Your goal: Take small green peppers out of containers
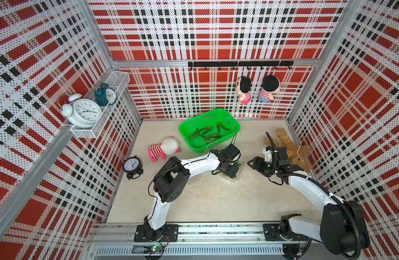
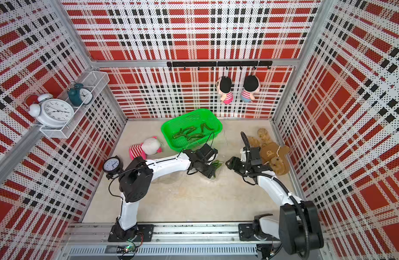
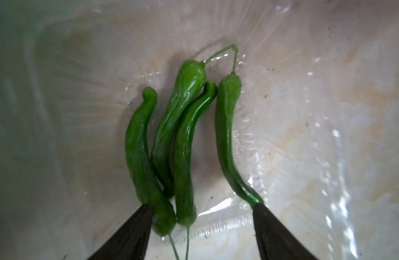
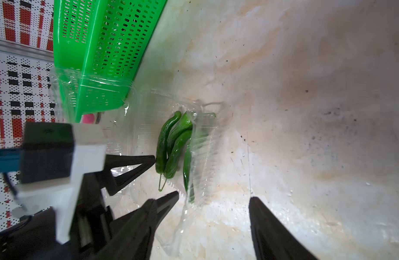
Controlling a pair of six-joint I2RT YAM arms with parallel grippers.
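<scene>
Several green peppers point(image 3: 184, 147) lie in a clear plastic container point(image 4: 141, 104), whose lid stands raised toward the basket. Over them in the left wrist view is my left gripper, open, one fingertip overlapping the leftmost pepper point(image 3: 138, 147) and the other close to the tip of the rightmost pepper point(image 3: 227, 134). The right wrist view shows the left gripper's fingers point(image 4: 167, 203) at the container, apart, nothing held. My right gripper is open over bare table, to the right of the container. A green basket point(image 1: 229, 117) behind holds several more peppers point(image 1: 210, 130).
A pig plush point(image 1: 162, 148) and a small black clock point(image 1: 132, 165) lie on the left. Behind the right arm sits a brown teddy bear point(image 1: 297, 153). The front of the table point(image 1: 234, 201) is clear between the arms.
</scene>
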